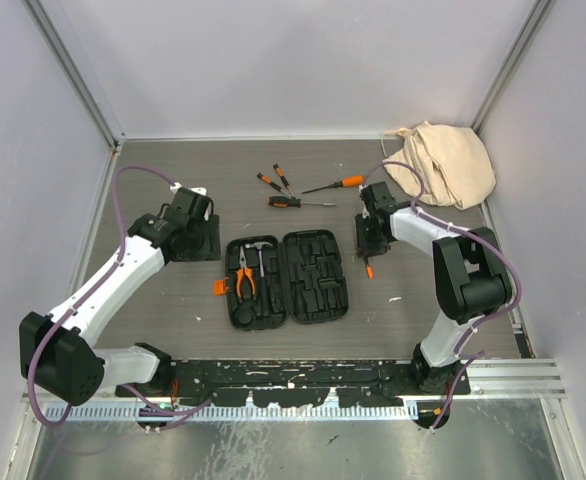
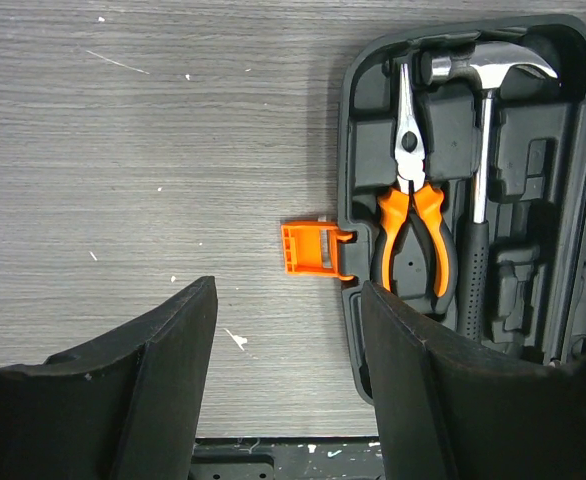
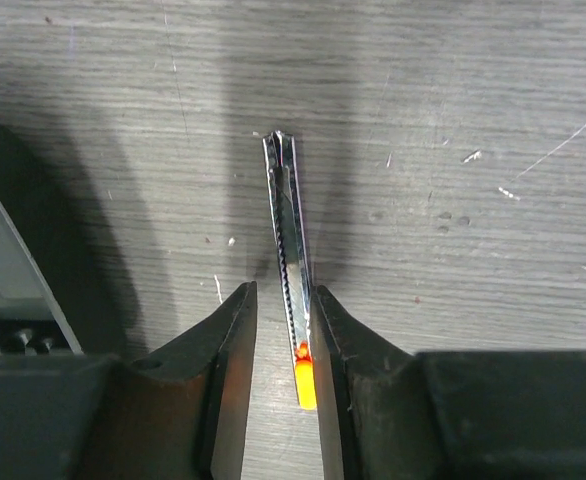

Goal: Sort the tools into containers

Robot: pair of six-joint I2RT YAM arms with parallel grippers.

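The black tool case (image 1: 316, 310) lies open, holding orange-handled pliers (image 2: 435, 240) and a hammer (image 2: 473, 260). Right of it, a slim silver tool with an orange end (image 3: 285, 220) lies on the table. My right gripper is over that tool, part open, its fingertips either side of the shaft; whether they grip it is unclear. My left gripper stands open above the table left of the case, nothing between its fingers. Several screwdrivers (image 1: 284, 201) lie behind the case.
A beige cloth bag (image 1: 445, 160) sits at the back right. An orange latch (image 2: 303, 248) sticks out from the case's left side. The table left of the case is clear.
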